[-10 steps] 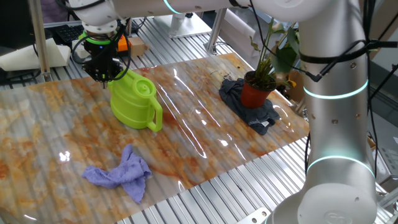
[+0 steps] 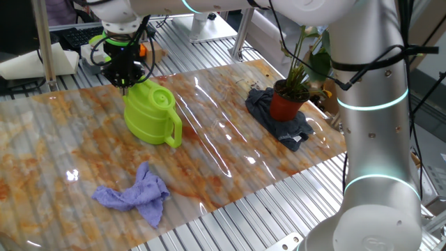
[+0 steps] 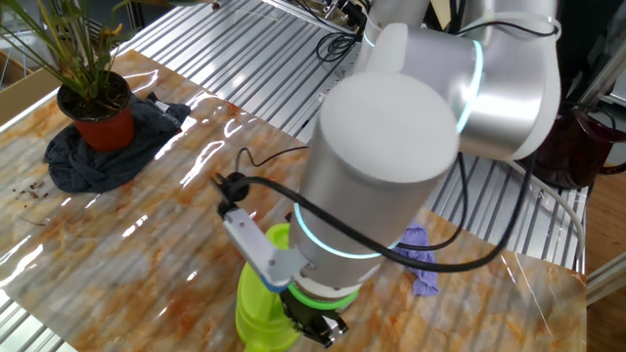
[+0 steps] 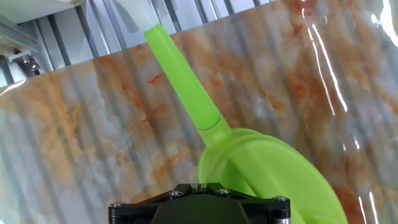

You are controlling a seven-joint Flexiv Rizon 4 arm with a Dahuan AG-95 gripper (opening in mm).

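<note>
A lime-green watering can stands upright on the marble-patterned sheet, its handle facing the near right in exterior view 1. My black gripper is at the can's far upper left side, pointing down. In the wrist view the gripper looks shut, with nothing visible between its fingertips. The can's long spout reaches away from it toward the sheet's edge, and the can's body lies to the right. Whether the fingers touch the can cannot be told. In exterior view 2 the arm partly hides the can.
A potted plant in a brown pot stands on a dark cloth at the right. A crumpled purple cloth lies nearer the front. Between can and plant the sheet is clear. Cables hang around the arm.
My gripper has moved slightly to the right in exterior view 1, closer over the can's upper left side. The can, the plant and both cloths have stayed in place.
</note>
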